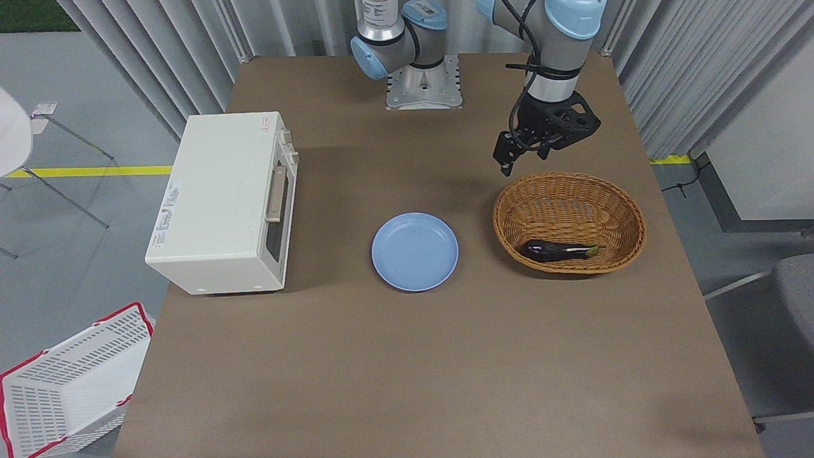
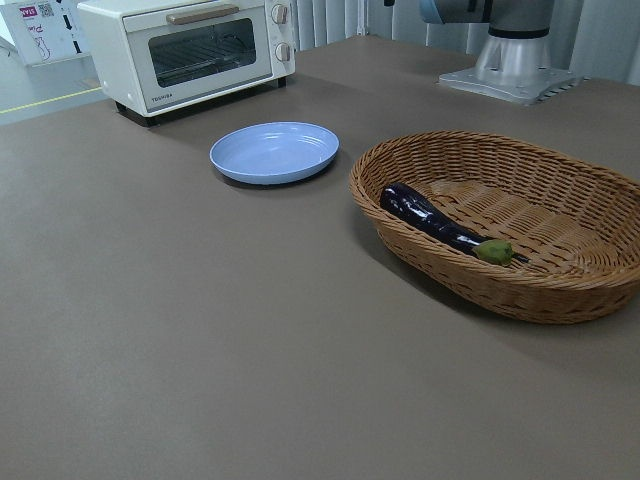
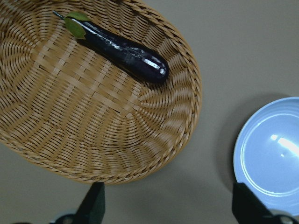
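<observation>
A wicker basket point(image 1: 569, 210) sits on the right of the table, holding a dark eggplant point(image 1: 558, 251), also clear in the wrist view point(image 3: 121, 51). A blue plate point(image 1: 414, 251) lies to its left. My gripper point(image 1: 523, 160) hangs above the table just behind the basket, over its back side. In the wrist view its two fingers stand wide apart at the bottom edge, open, with only bare table between them.
A white toaster oven point(image 1: 213, 202) stands on the table's left, its door facing the plate. The robot's base plate point(image 1: 423, 99) is at the back. The front half of the table point(image 1: 435, 366) is clear.
</observation>
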